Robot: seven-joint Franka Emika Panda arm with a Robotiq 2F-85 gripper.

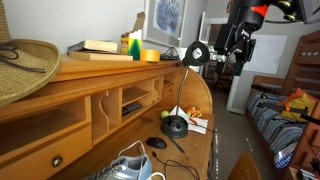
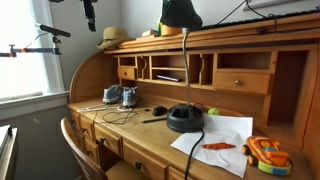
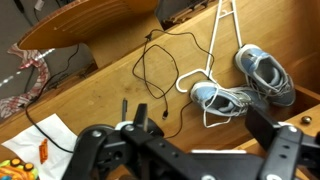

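My gripper (image 1: 238, 66) hangs in the air above the desk's right side, well clear of everything on it. In the wrist view its dark fingers stand apart at the lower edge, so the gripper is open and holds nothing. A pair of grey-blue sneakers (image 3: 258, 82) with white laces lies on the wooden desktop (image 3: 105, 88). Beside them runs a thin dark cable (image 3: 176, 66). A black desk lamp (image 2: 185, 118) stands on the desk. An orange toy car (image 2: 267, 155) and an orange piece (image 2: 219, 147) on white paper (image 2: 228, 132) lie near its right end.
Cubbies and small drawers (image 2: 244, 82) line the desk's back. Books (image 1: 98, 50) and a straw hat (image 1: 28, 68) rest on its top shelf. A wooden chair (image 2: 83, 148) stands in front. The lamp's tall neck (image 1: 180, 91) rises from the desktop.
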